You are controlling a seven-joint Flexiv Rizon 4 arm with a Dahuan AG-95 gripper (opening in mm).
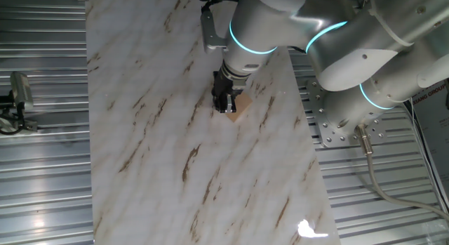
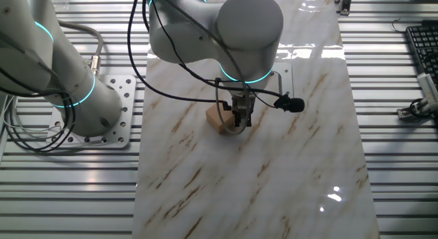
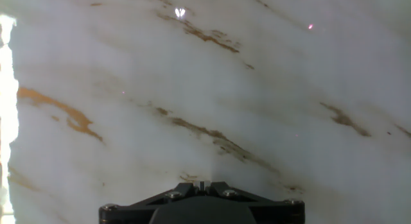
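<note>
A small brown cardboard-coloured box [image 1: 242,106] rests on the marble-patterned table, partly hidden by my gripper [image 1: 226,108]. In exterior view 2 the box [image 2: 218,118] shows just to the left of the gripper [image 2: 241,122], which overlaps its edge; whether they touch I cannot tell. At the bottom of the wrist view, the black fingers of the gripper come together with nothing visible between them. Only bare table surface lies ahead of them there, and the box is out of that view.
The marble-patterned table [image 1: 161,182] is otherwise clear, with wide free room around the box. Black cables [image 2: 188,98] loop beside the arm. A keyboard [image 2: 424,51] lies off the table, at the right of exterior view 2.
</note>
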